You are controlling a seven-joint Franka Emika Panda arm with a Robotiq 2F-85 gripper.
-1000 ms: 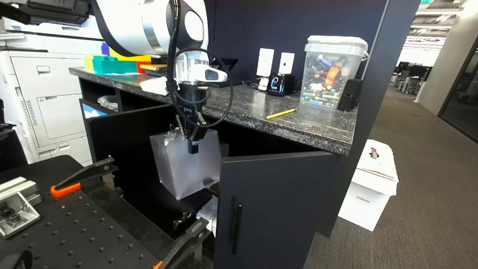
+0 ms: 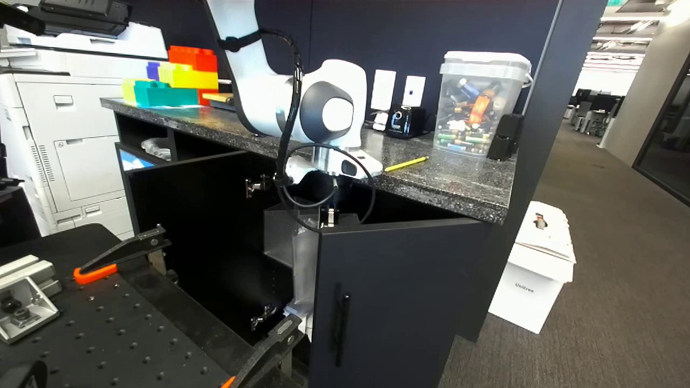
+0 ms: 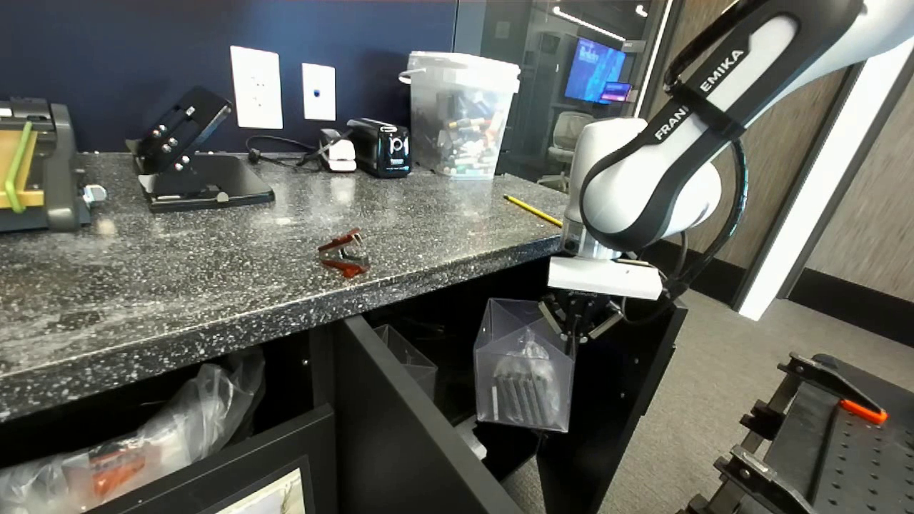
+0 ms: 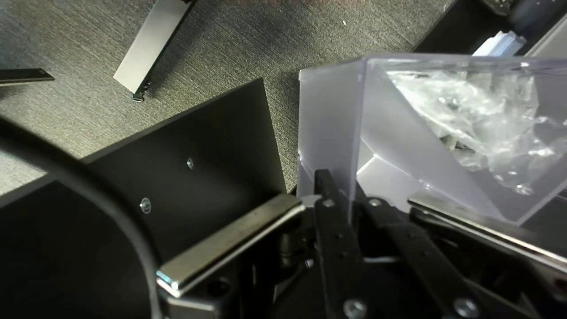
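A clear plastic bin hangs tilted at the mouth of the open cabinet, with a crinkled clear bag inside it. My gripper is shut on one wall of the bin, a finger on either side. In exterior view 2 the gripper sits at the bin's right-hand edge, below the countertop. From exterior view 1, the door and the cable partly hide the gripper and the bin.
Open cabinet doors flank the bin. Another clear bin stands inside the cabinet. Overhead runs the countertop, holding a yellow pencil, a staple remover and a tub of batteries.
In exterior view 1 the arm has moved right and lower, carrying the bin from the left of the opening to partly behind the right-hand door.
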